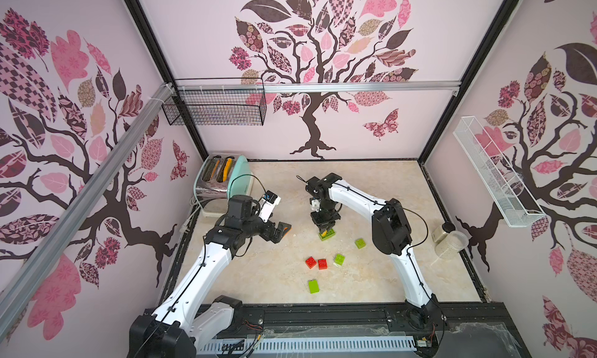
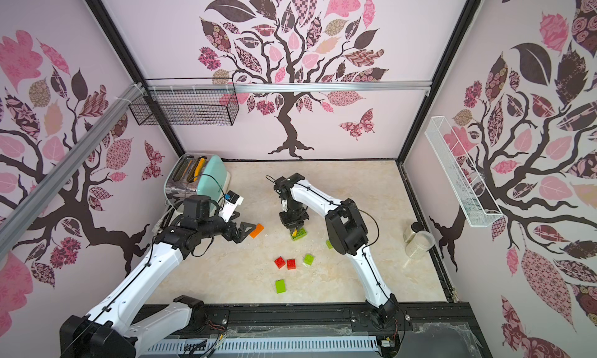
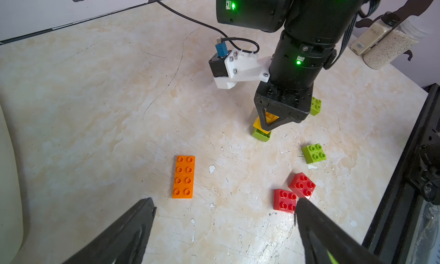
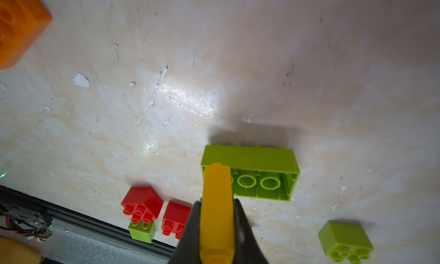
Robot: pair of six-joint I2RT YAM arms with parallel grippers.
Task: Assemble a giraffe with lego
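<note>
A yellow brick point(image 4: 217, 209) is clamped in my shut right gripper. Right below it lies the long green brick point(image 4: 249, 159), its hollow underside partly showing in the right wrist view. In that view the yellow brick's end overlaps the green brick's left part; whether they touch, I cannot tell. My left gripper is open and empty, above the table near the orange brick point(image 3: 183, 176). Two red bricks point(image 3: 285, 200) lie side by side. Small green bricks point(image 3: 314, 153) rest on the table, one of them point(image 4: 346, 241) to the right of the long green brick.
Another green brick point(image 1: 313, 286) lies near the front edge. A toaster point(image 1: 219, 174) stands at the back left, and jars point(image 1: 451, 244) stand at the right. My right arm reaches over the back middle of the table.
</note>
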